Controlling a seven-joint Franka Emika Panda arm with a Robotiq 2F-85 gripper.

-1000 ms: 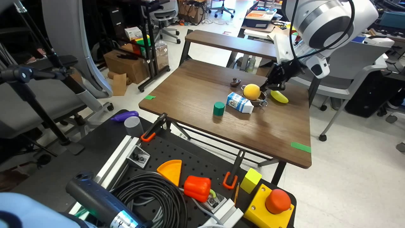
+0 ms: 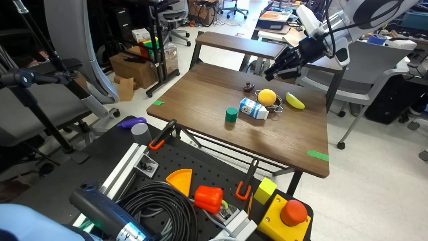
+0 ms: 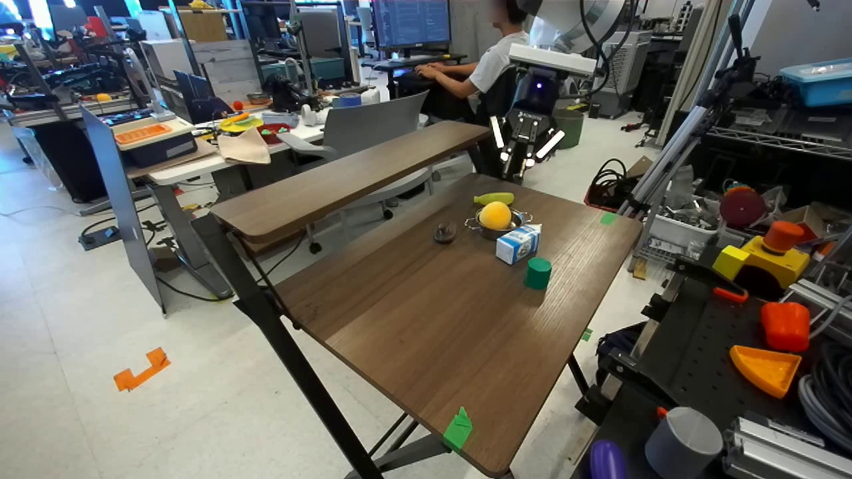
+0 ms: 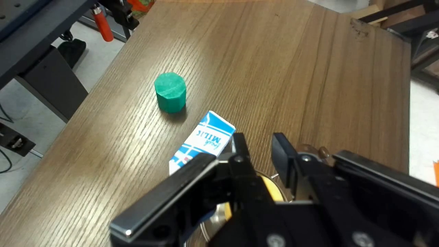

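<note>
My gripper is open, its fingers apart with nothing held between them. In exterior view 1 it hangs above the table's far side, clear of the objects. A yellow-orange ball (image 2: 266, 97) rests in a small metal pot (image 2: 278, 105) with wire handles. Against the pot lies a blue-and-white milk carton (image 2: 253, 108) on its side. The green block (image 2: 231, 114) stands apart from the carton. A yellow-green banana-like piece (image 2: 295, 100) lies on the pot's other side, and a small dark brown object (image 2: 248, 87) sits behind. My fingers partly hide pot and ball in the wrist view.
A raised shelf (image 3: 351, 179) runs along the table's back edge. The wooden tabletop (image 3: 415, 335) is bare over its wide left part. Beyond the front edge, a black bench (image 2: 160, 160) carries clamps, cables and a red pepper (image 2: 208, 198).
The gripper has risen from beside the pot and ball, away from the tabletop and slightly left in exterior view 1. The table objects look unmoved.
</note>
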